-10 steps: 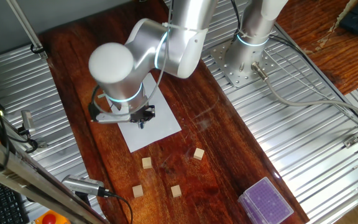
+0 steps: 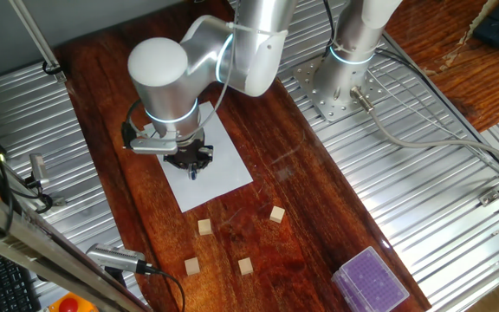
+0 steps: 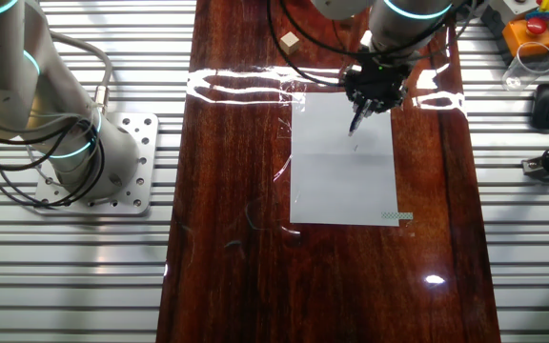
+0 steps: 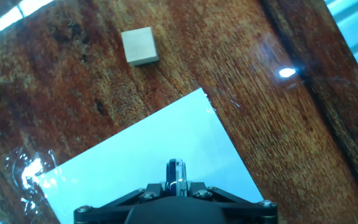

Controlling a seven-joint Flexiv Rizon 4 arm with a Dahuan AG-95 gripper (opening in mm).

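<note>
A white sheet of paper (image 2: 222,178) lies flat on the dark wooden table. My gripper (image 2: 193,173) points down over the sheet, its fingers brought together. In the wrist view, my gripper ends in a narrow dark and silvery tip above the paper (image 4: 142,152). Whether a slim item such as a pen sits between the fingers cannot be told. From the other side, my gripper (image 3: 355,124) shows a slender dark tip near the top of the sheet (image 3: 341,186). Contact between tip and paper is unclear.
Several small wooden cubes stand off the paper, including one cube (image 2: 204,227) near its edge and another cube (image 2: 277,214) to the right. A purple box (image 2: 372,282) sits at the table's corner. A wooden cube (image 4: 139,46) is also visible from the wrist.
The wrist housing rose and shifted slightly right. The fingertips have drifted only a little left over the paper. The cubes have not moved.
</note>
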